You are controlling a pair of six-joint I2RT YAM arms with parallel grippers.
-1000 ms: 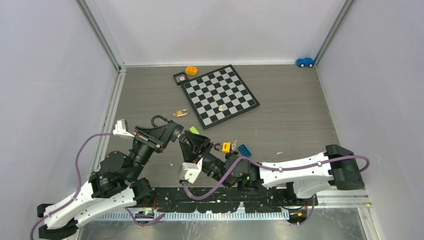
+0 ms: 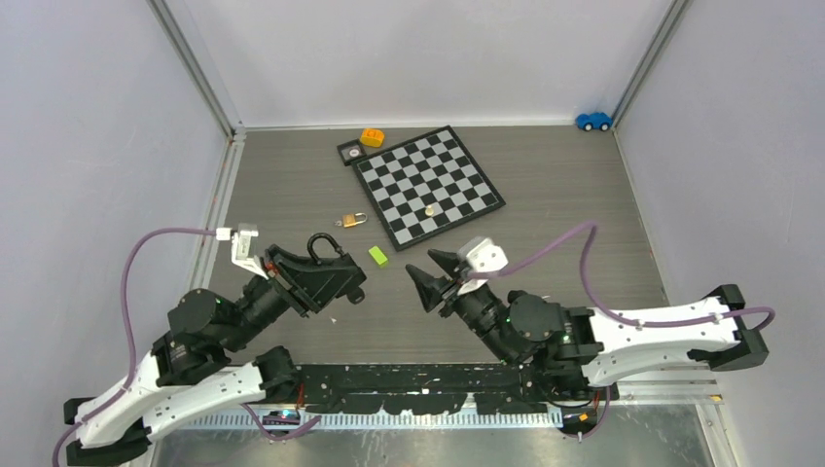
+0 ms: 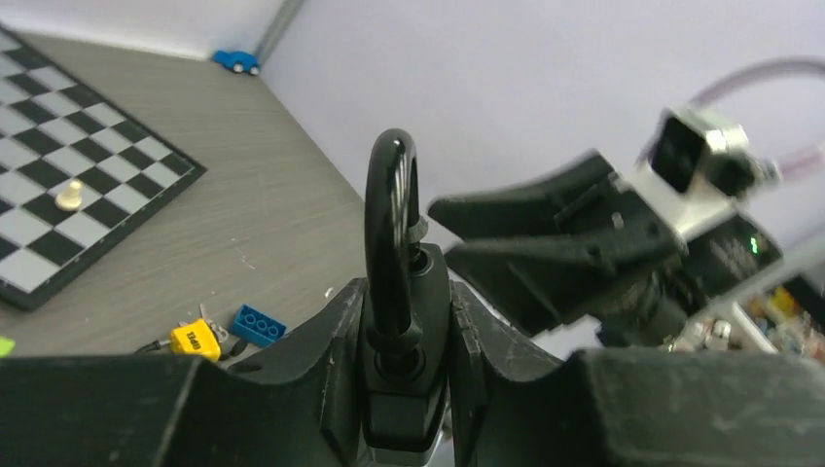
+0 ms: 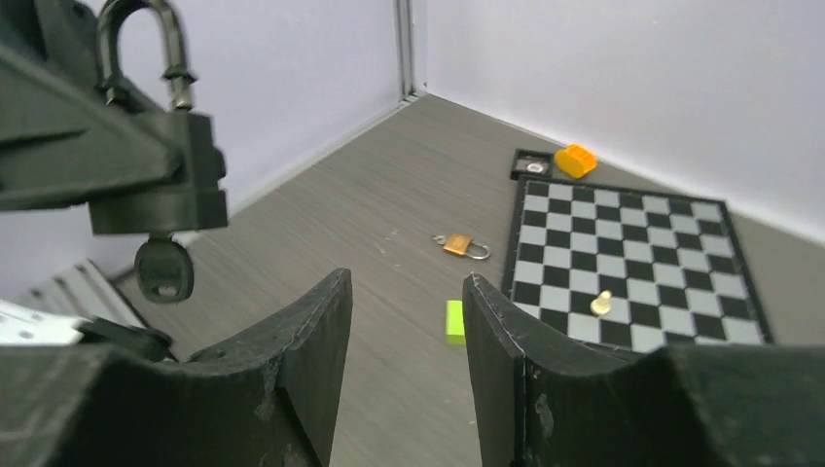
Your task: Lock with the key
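Observation:
A black padlock with a U shackle is held upright by my left gripper (image 2: 331, 272), between its fingers; in the right wrist view the lock (image 4: 156, 170) hangs at the upper left, with a dark round knob (image 4: 163, 268) beneath it, likely the key's head. My right gripper (image 2: 430, 282) stands open to the right of the left one, apart from the lock, with nothing between its fingers.
A chessboard (image 2: 394, 175) lies at the back, near a small brass padlock (image 2: 350, 220) and a green block (image 2: 378, 256). A yellow padlock (image 3: 195, 341), blue brick (image 3: 258, 326) and blue toy car (image 2: 593, 121) are on the floor.
My right gripper has pulled away to the right from the lock and turned. My left gripper has turned and shifted slightly right, with the padlock's shackle now more upright.

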